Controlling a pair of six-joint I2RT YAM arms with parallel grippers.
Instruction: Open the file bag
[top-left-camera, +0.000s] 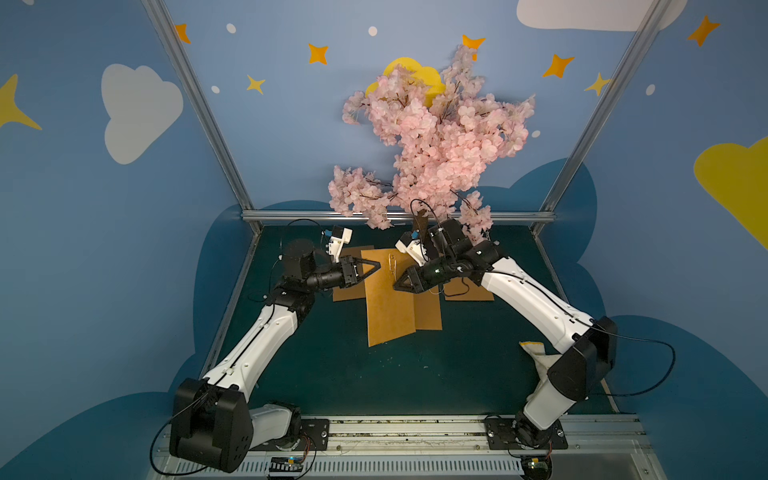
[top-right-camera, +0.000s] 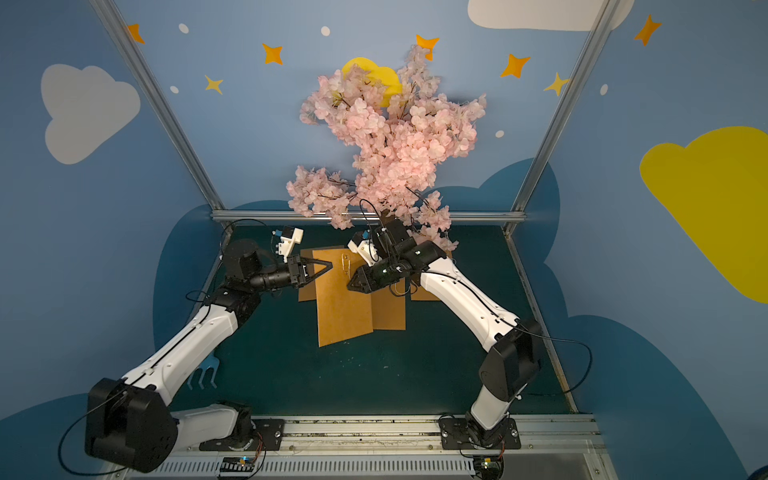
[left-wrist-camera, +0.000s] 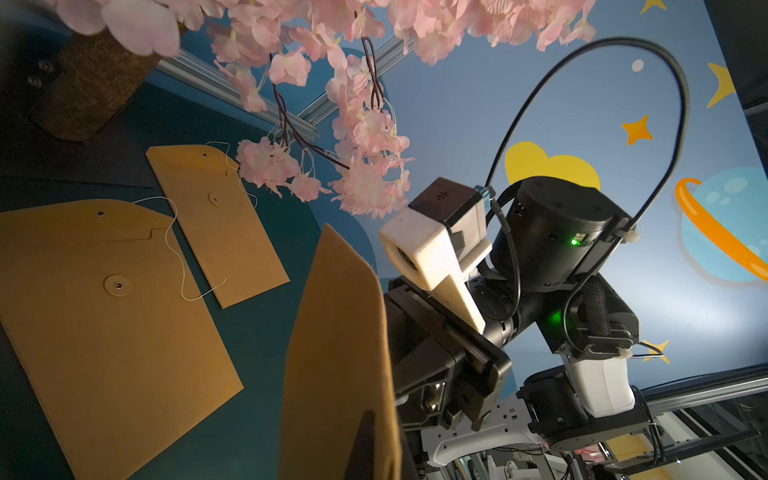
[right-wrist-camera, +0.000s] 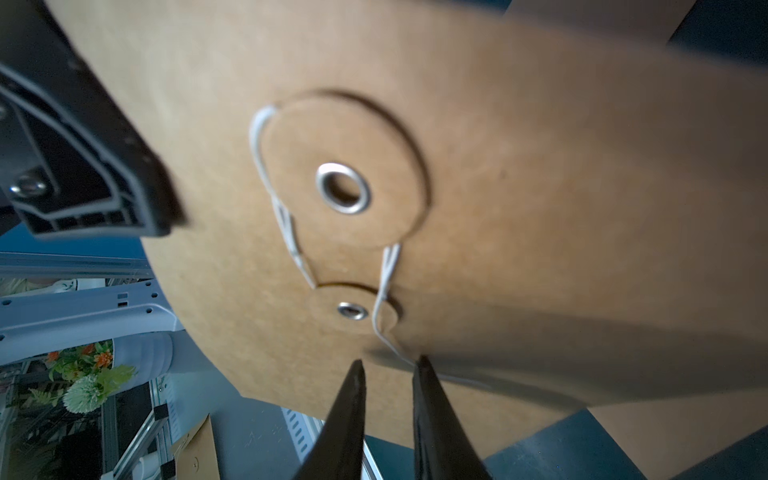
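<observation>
A brown kraft file bag (top-left-camera: 390, 308) hangs above the table, its left edge pinched by my left gripper (top-left-camera: 378, 268), which is shut on it. In the right wrist view, white string (right-wrist-camera: 281, 216) still runs around two round washers: the larger one (right-wrist-camera: 372, 152) and the smaller one (right-wrist-camera: 328, 302). Its free end slopes down to the tip of one finger (right-wrist-camera: 436, 408) and appears to continue past it. My right gripper is partly open in front of the bag, a clear gap between its fingers. Whether that finger touches the string I cannot tell.
More brown bags lie flat on the green table, a large one (left-wrist-camera: 120, 344) and a narrower one (left-wrist-camera: 232, 232). A pink blossom tree (top-left-camera: 440, 144) stands at the back. The front table (top-left-camera: 384, 384) is clear only in the middle.
</observation>
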